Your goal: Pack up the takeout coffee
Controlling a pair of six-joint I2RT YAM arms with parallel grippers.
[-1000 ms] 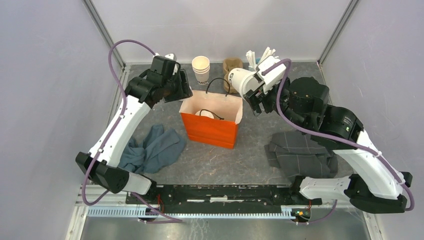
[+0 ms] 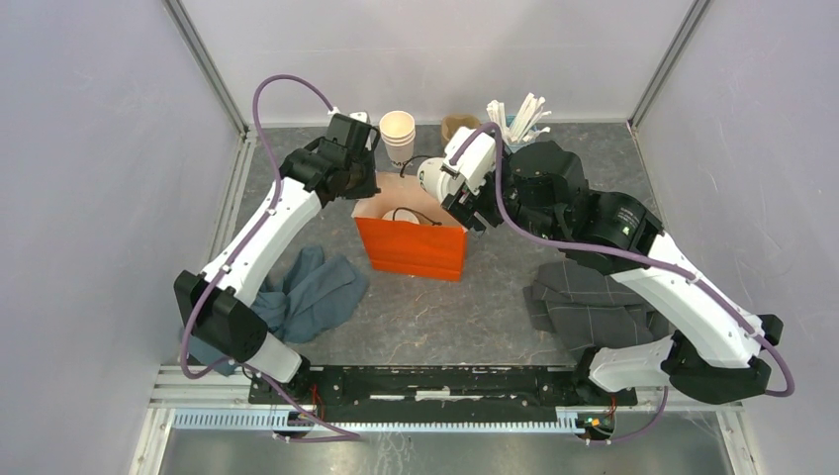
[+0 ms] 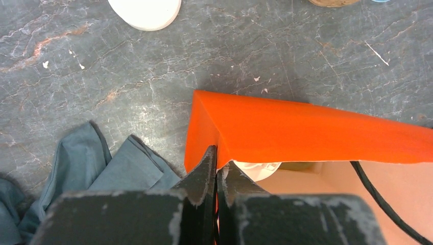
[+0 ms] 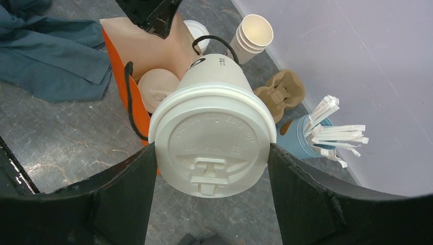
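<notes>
The orange paper bag stands open in the middle of the table, a white lidded cup inside it. My left gripper is shut on the bag's left rim, one finger outside the wall and the other inside; a thin orange sliver shows between them. A second white lidded cup sits tilted in my right gripper, which is shut around it near the lid. In the top view this held cup hangs over the bag's far right part, near the dark handle.
Behind the bag stand stacked paper cups, a brown carton holder and a blue cup of wrapped straws. Blue cloth lies left, dark cloth right. The table's front middle is clear.
My right gripper has carried its cup leftward over the bag's right part. My left gripper has moved right onto the bag's left edge and closed. The bag's right side has shifted slightly.
</notes>
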